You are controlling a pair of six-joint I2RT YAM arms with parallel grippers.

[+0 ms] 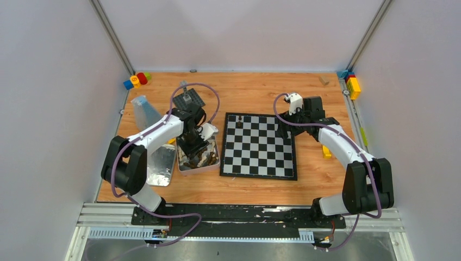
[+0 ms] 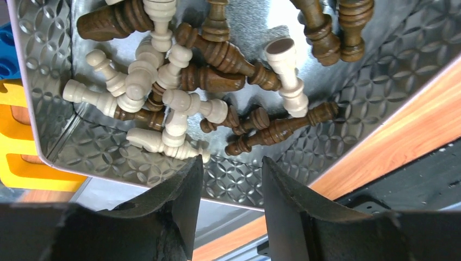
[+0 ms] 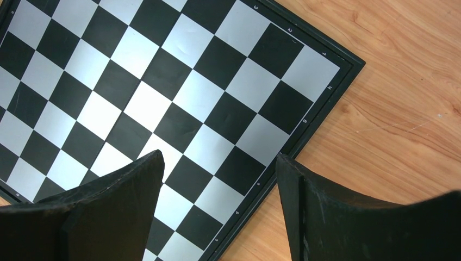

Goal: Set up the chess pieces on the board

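Observation:
Brown and cream chess pieces lie jumbled in a metal-lined box (image 1: 198, 169); a dark one (image 2: 282, 129) and a cream one (image 2: 289, 81) show clearly in the left wrist view. Over this box hangs my left gripper, its fingers apart and nothing between them. The checkered board (image 1: 259, 145) lies flat in the middle of the table. On its far left part stands a brown piece (image 1: 239, 123). Above the board's right edge my right gripper is open and empty, with bare squares beneath it in its wrist view.
Left of the box lie a silver tray (image 1: 159, 169) and a bluish translucent bag (image 1: 144, 111). A dark grey plate (image 1: 190, 99) sits behind it. Yellow blocks (image 1: 326, 151) lie by the right arm. Clear table extends behind and in front of the board.

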